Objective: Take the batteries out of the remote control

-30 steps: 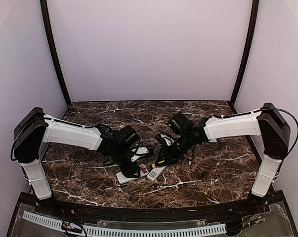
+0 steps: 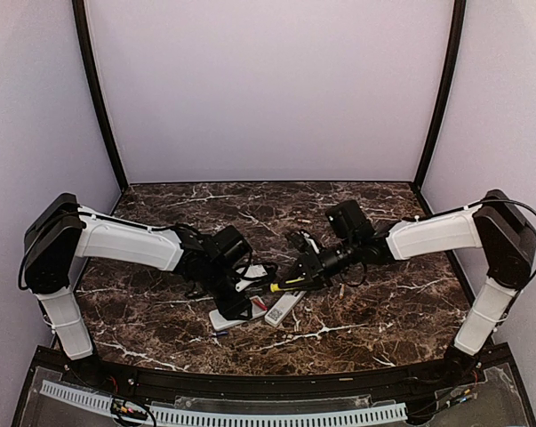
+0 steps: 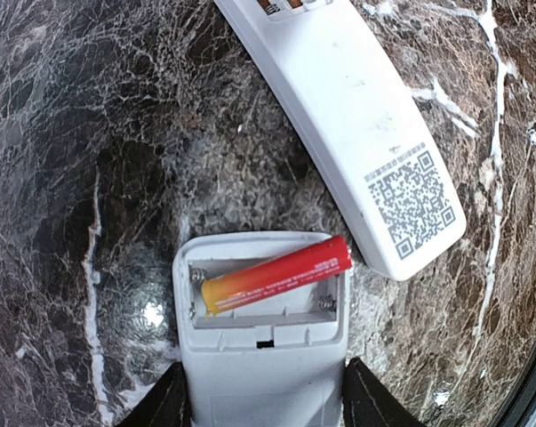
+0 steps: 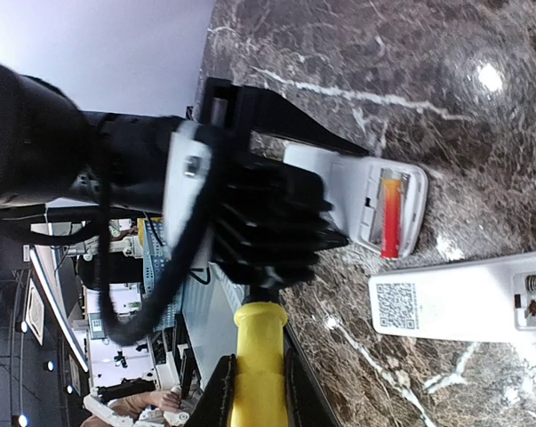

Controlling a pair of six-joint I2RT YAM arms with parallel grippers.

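Note:
The white remote control [image 3: 266,378] lies with its battery bay uncovered, in the left wrist view. A red battery with a yellow end [image 3: 281,276] rests slanted in that bay, its red end up over the rim. Fingers [image 3: 167,398] of my left gripper lie against both sides of the remote. My right gripper is shut on a yellow rod-like tool [image 4: 260,342], whose dark tip is partly lost against the left arm in the right wrist view. In the top view the tool [image 2: 276,287] is held above the table, behind the remote.
Beside the remote lies a longer white unit with a QR code; its own bay, with springs, shows in the right wrist view. A small blue item [image 2: 220,334] lies in front of the remote. The marble table [image 2: 143,329] is largely clear at both sides.
My right gripper has moved back and to the right with the yellow tool, whose end now shows further from the remote. The left arm and the remote look unmoved.

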